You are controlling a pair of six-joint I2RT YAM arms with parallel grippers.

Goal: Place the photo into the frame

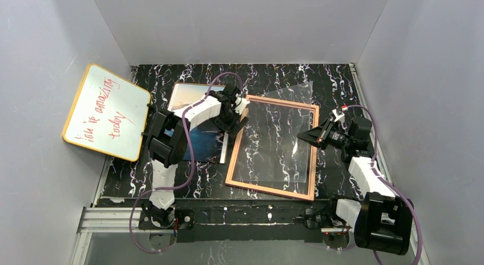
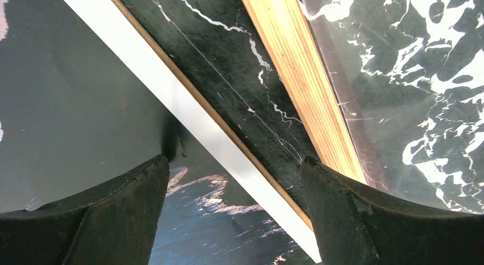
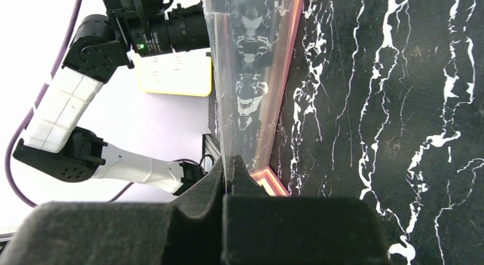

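Observation:
The photo (image 1: 206, 142), a sunset-to-dark-water picture with a white border, lies flat at left; my left arm hides part of it. Right of it is the wooden frame (image 1: 230, 171). Over the gap between them, my left gripper stands open, one finger above the photo and the other close to the frame's left bar (image 2: 311, 82). Nothing is gripped there. A clear sheet (image 3: 245, 88) rises tilted over the frame, its right edge pinched by my shut right gripper. In the top view the sheet's upper corner (image 1: 302, 91) overhangs the frame's far bar.
A whiteboard (image 1: 108, 111) with red writing leans at the far left. Bare black marbled table (image 1: 337, 179) shows right of the frame and along the back. Grey walls close in the sides and back.

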